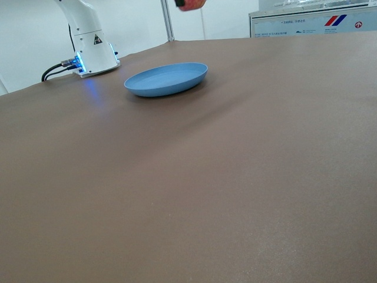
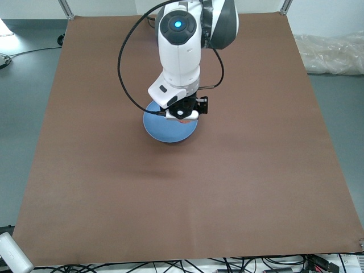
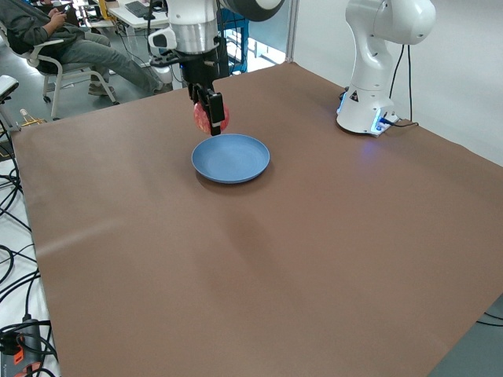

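A red round fruit-like object [image 3: 201, 118] is held in the black gripper [image 3: 211, 119], which hangs over a blue plate [image 3: 230, 159]. In the left view the white arm covers the back of the blue plate [image 2: 169, 133], with only a sliver of red showing below the wrist. In the top view the red object [image 1: 192, 3] appears at the upper edge, above and beyond the plate [image 1: 165, 78]. The gripper is shut on the red object.
The white arm's base [image 3: 369, 78] stands at the table's back edge. The brown table [image 2: 187, 199] is otherwise clear around the plate. Cables lie along the table's edge, and a seated person is beyond it.
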